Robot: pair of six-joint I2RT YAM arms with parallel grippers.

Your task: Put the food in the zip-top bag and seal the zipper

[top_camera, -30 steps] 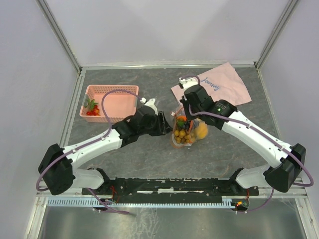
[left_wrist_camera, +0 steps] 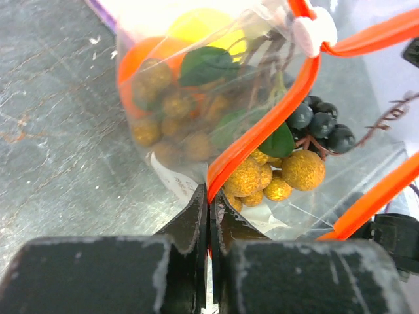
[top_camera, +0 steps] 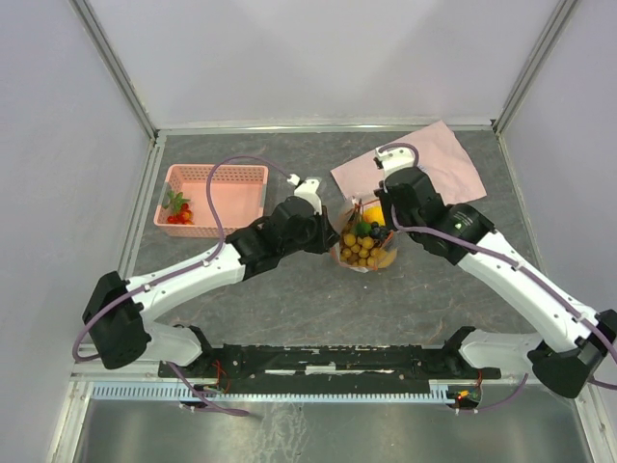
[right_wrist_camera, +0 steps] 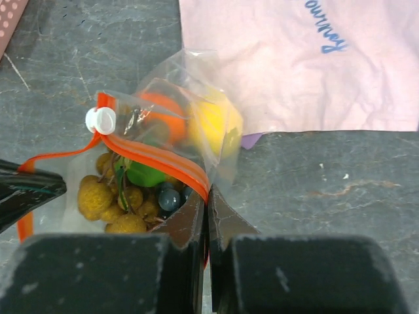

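The clear zip top bag (right_wrist_camera: 213, 69), with an orange zip strip (right_wrist_camera: 157, 157) and a white slider (right_wrist_camera: 101, 120), stands between my arms with its mouth spread wide. Inside are several brown round fruits (left_wrist_camera: 243, 178), dark grapes (left_wrist_camera: 321, 124), a green piece (right_wrist_camera: 144, 173), an orange item (right_wrist_camera: 165, 118) and a yellow one (right_wrist_camera: 215, 124). My left gripper is shut on one side of the bag's mouth, the orange strip running between its fingertips. On the opposite side, my right gripper is shut on the strip too. The slider sits at a far corner, untouched.
A pink basket (top_camera: 217, 174) at the back left holds strawberries (top_camera: 180, 216) with green leaves. Behind the bag lies a pink cloth (top_camera: 448, 169) with blue writing. The grey table in front of the bag is bare.
My right gripper has shifted right, drawing its side of the bag along. The left gripper came rightward onto the bag's edge, and the mouth is now spread wider.
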